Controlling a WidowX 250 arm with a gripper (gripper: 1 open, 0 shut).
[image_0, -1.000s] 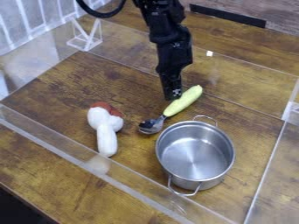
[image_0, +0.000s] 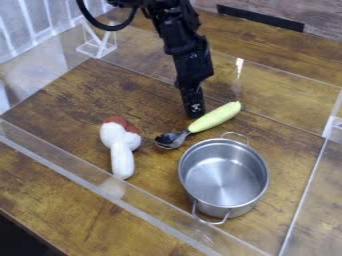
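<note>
My black gripper (image_0: 195, 104) hangs low over the wooden table, just left of and behind a yellow-green handle (image_0: 214, 117) of a spoon; whether its fingers are open is hard to tell. The spoon's metal head (image_0: 171, 138) lies toward the lower left. A steel pot (image_0: 223, 184) stands at the lower right. A white object with a reddish end (image_0: 120, 152) lies at the left.
Clear low walls border the table (image_0: 67, 95). A white bracket (image_0: 100, 38) stands at the back left. Bare wood is free left of the arm and to the right of the spoon.
The spoon has shifted slightly, its handle end a little further right and its head a little left. My gripper has moved slightly.
</note>
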